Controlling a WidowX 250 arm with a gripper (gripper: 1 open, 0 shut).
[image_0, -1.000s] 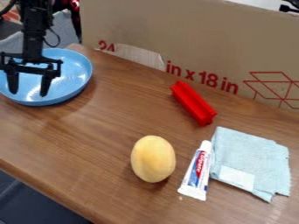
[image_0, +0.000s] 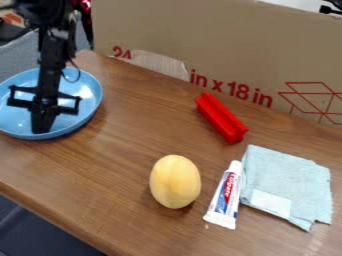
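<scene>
My black gripper (image_0: 43, 118) is down inside the blue plate (image_0: 83, 96) at the left edge of the table, its fingers low over the plate's surface. Whether it holds anything or how far its fingers are apart is hard to see, as the arm hides part of the plate.
On the wooden table (image_0: 120, 160) are a yellow potato-like object (image_0: 175, 181), a toothpaste tube (image_0: 225, 192), a light blue cloth (image_0: 287, 185) and a red block (image_0: 221, 117). A cardboard box (image_0: 227, 50) spans the back. The middle of the table is clear.
The gripper has shifted lower and toward the front within the plate, and the plate has moved slightly toward the front. The other objects are unmoved.
</scene>
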